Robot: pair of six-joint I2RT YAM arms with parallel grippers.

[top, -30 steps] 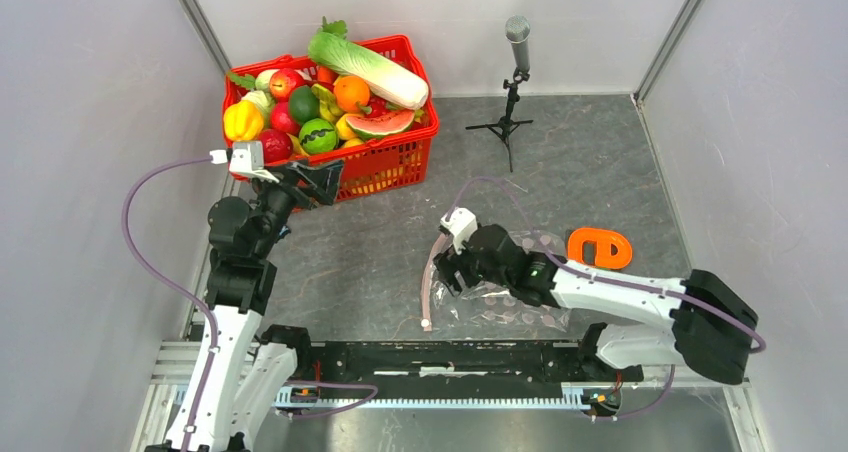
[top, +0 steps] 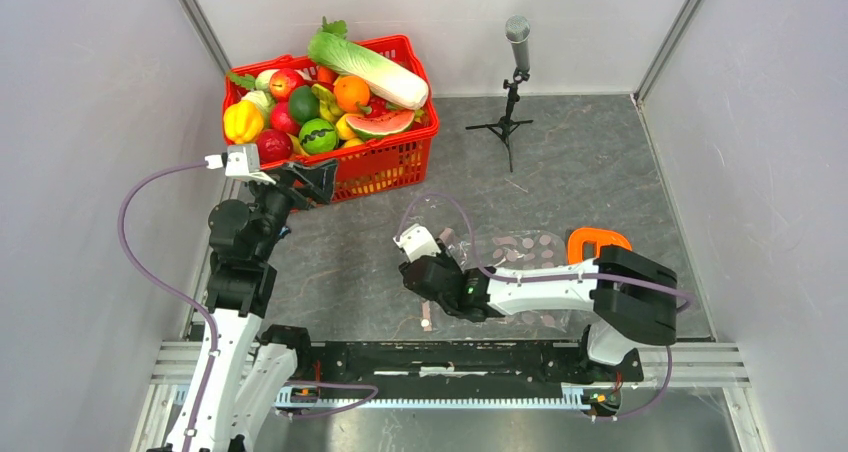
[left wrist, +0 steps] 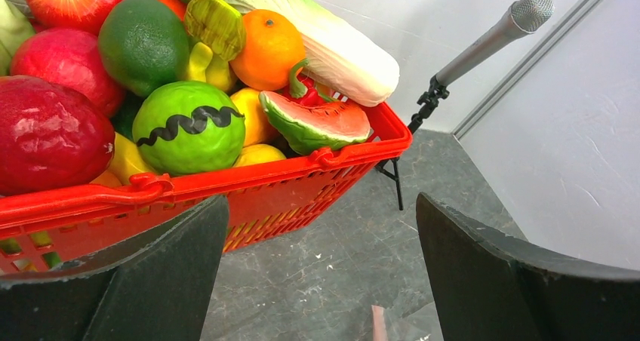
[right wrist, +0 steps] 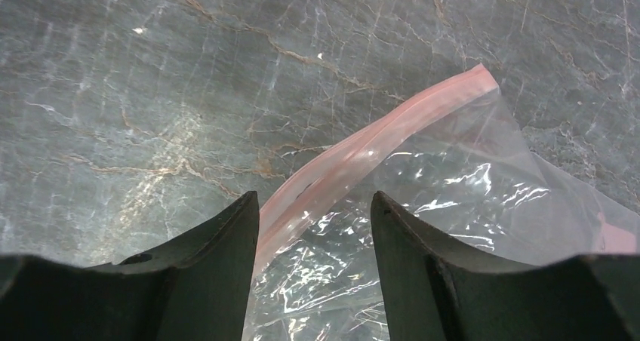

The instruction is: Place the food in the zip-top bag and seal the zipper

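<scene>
A clear zip bag [top: 530,247] with a pink zipper strip [right wrist: 400,122] lies on the grey table. My right gripper is over that strip at the bag's left edge, its fingers part open; whether they touch it is unclear. My left gripper [top: 315,182] stands open with empty fingers at the front left of a red basket [top: 390,167] full of food: cabbage [left wrist: 347,62], orange [left wrist: 268,47], watermelon slice [left wrist: 317,122], green ball [left wrist: 189,141] and several other items.
A microphone on a black tripod [top: 510,122] stands at the back. An orange handled object [top: 617,242] lies to the right of the bag, partly behind the right arm. The table left of the bag is clear.
My right gripper and arm have moved leftward, to the bag's left edge. The left arm has barely moved.
</scene>
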